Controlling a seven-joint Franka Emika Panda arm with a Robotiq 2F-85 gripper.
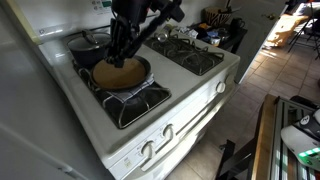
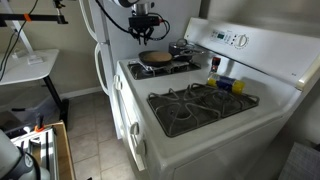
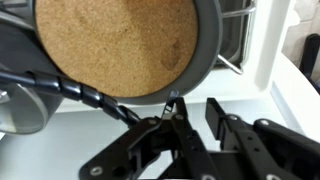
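Observation:
A dark round pan [image 1: 120, 74] with a brown inside sits on the near-left burner of the stove. The same pan [image 2: 156, 58] is on the far burner in the second exterior view, and its brown inside [image 3: 120, 45] fills the upper left of the wrist view. Above the pan hangs my gripper [image 1: 120, 42], clear of it. Seen from the wrist, the gripper is partly open, a gap between its fingertips and nothing held there. The pan's rim lies just beyond them.
A lidded dark pot [image 1: 90, 46] stands behind the pan. Bare burner grates [image 2: 200, 106] cover the nearer side of the stove in the second exterior view. Yellow and blue items [image 2: 228, 85] lie by the back panel. Open floor [image 1: 205, 150] fronts the stove.

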